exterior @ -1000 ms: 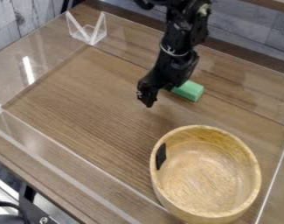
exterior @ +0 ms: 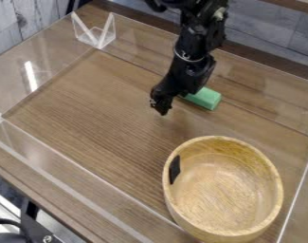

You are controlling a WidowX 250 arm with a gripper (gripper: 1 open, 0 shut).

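The black gripper (exterior: 171, 94) hangs over the wooden table toward the upper middle, its fingers open and angled down to the lower left. A green block (exterior: 205, 98) lies on the table just right of and partly behind the gripper; whether they touch is unclear.
A large round tan bowl (exterior: 226, 190) sits at the lower right. A clear V-shaped holder (exterior: 96, 31) stands at the upper left. The middle and left of the table (exterior: 81, 123) are bare. Dark cables show at the lower left corner.
The gripper has shifted very slightly over the last second. The block and bowl look the same.
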